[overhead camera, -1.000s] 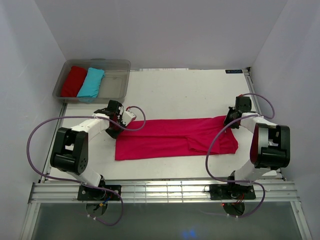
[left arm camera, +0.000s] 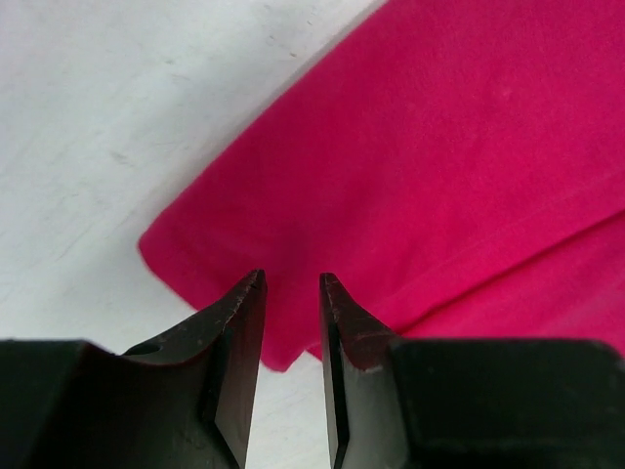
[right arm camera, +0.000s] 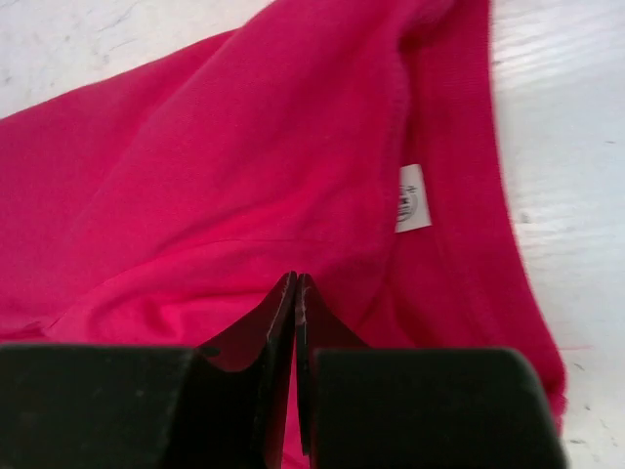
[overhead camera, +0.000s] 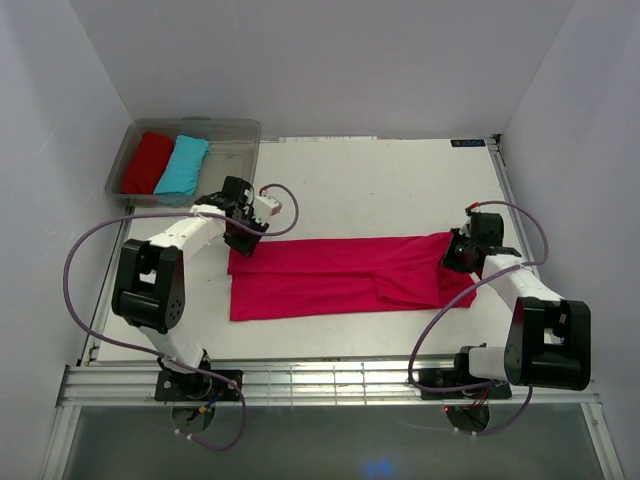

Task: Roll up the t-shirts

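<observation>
The magenta t-shirt (overhead camera: 330, 257) lies flattened in a long folded strip across the table, with a crease along its length and a loose flap towards its right end. Over its left back corner, my left gripper (overhead camera: 244, 245) is partly open; in the left wrist view bare cloth (left arm camera: 322, 186) shows beyond the separated fingertips. At the right end, my right gripper (overhead camera: 456, 262) is shut above the shirt. No cloth can be made out between its fingertips in the right wrist view, where a white label (right arm camera: 413, 198) peeks out by a folded edge.
A grey bin (overhead camera: 232, 160) stands at the back left, holding a red folded cloth (overhead camera: 149, 163) and a turquoise one (overhead camera: 183, 166). Behind the shirt the white table (overhead camera: 370, 185) is otherwise clear, as is a narrow strip in front.
My right gripper has come forward from the shirt's back right corner to over its right end. The left gripper has shifted slightly right over its corner. The shirt looks the same.
</observation>
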